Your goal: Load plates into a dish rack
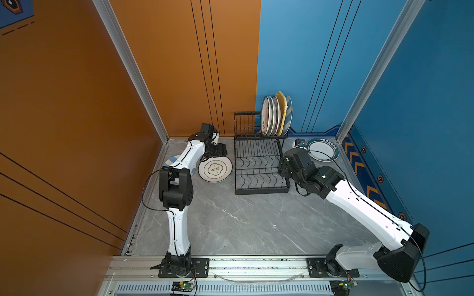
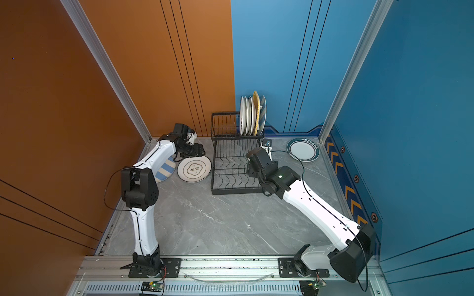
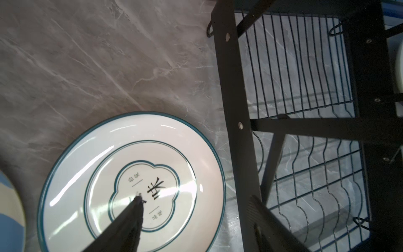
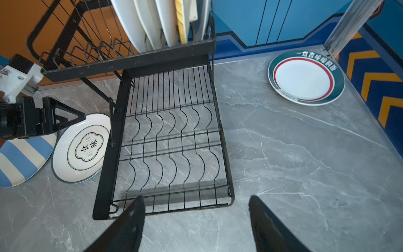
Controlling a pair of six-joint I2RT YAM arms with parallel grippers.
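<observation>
A black two-tier dish rack (image 1: 261, 191) stands mid-table, several upright plates (image 1: 276, 113) in its upper tier, the lower empty. My left gripper (image 1: 219, 150) is above a white green-rimmed plate (image 3: 75, 205) left of the rack, open with nothing between its fingers in the left wrist view. A blue-striped plate (image 4: 25, 155) lies further left. My right gripper is open and empty, over the front right of the rack. A green-rimmed red-ringed plate (image 4: 305, 77) lies at the back right.
The grey marble table (image 1: 227, 222) is clear at the front. Orange and blue walls enclose it at back and sides.
</observation>
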